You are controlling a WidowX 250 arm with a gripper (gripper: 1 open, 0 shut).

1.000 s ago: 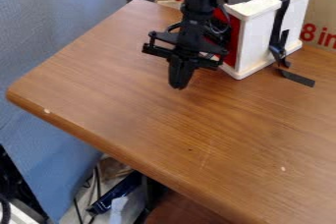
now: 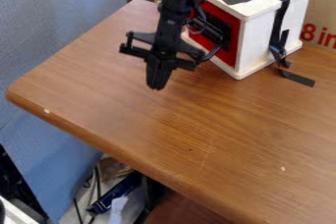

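My black gripper hangs pointing down over the wooden table, just left of a white box with a red front face and black straps. The arm partly hides that red face. The fingers are shut.
A cardboard box with red lettering stands behind at the right. A grey-blue padded surface lies beyond the table's left edge, with cables and clutter below it. The front and left of the tabletop are bare.
My gripper has moved leftward at about the same height, away from the white box's red face. The boxes and table look the same.
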